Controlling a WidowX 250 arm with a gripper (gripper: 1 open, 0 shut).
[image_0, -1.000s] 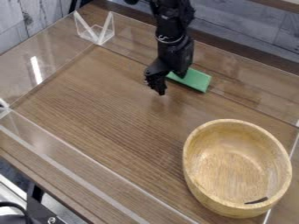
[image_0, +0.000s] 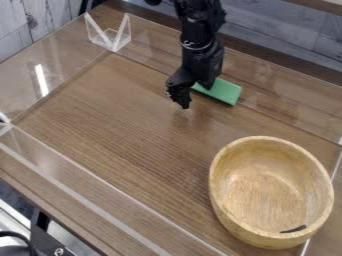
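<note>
My black gripper (image_0: 194, 84) hangs from the top centre, low over the wooden table with its fingers open. It is at the left end of a flat green block (image_0: 225, 94), which lies partly behind it. I cannot tell whether the fingers touch the block.
A large tan bowl (image_0: 221, 195) takes up the lower right. A clear plastic piece (image_0: 111, 30) stands at the upper left edge. The left and middle of the table (image_0: 100, 130) are bare. Dark cables lie beyond the lower left edge.
</note>
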